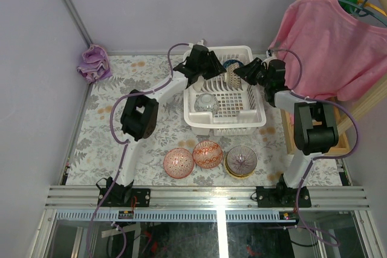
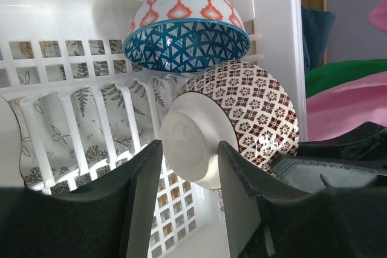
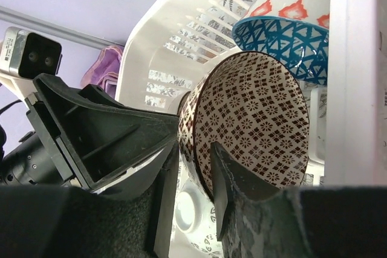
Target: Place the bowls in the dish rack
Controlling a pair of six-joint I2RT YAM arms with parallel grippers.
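A brown-patterned bowl (image 2: 254, 113) stands on its side in the white dish rack (image 1: 257, 108), beside a red-and-teal bowl (image 2: 184, 43). My left gripper (image 1: 217, 72) is at the bowl's base; in the left wrist view its fingertips (image 2: 225, 155) touch or nearly touch the white foot. My right gripper is at the bowl's rim, one finger either side, part open; whether it grips is unclear. A glass bowl (image 1: 205, 104) sits in the rack's front left.
In front of the rack lie two red-patterned bowls (image 1: 178, 162) (image 1: 207, 154) and a stack (image 1: 240, 162). A pink garment (image 1: 326, 40) hangs at the right, a purple cloth (image 1: 94, 63) at the back left.
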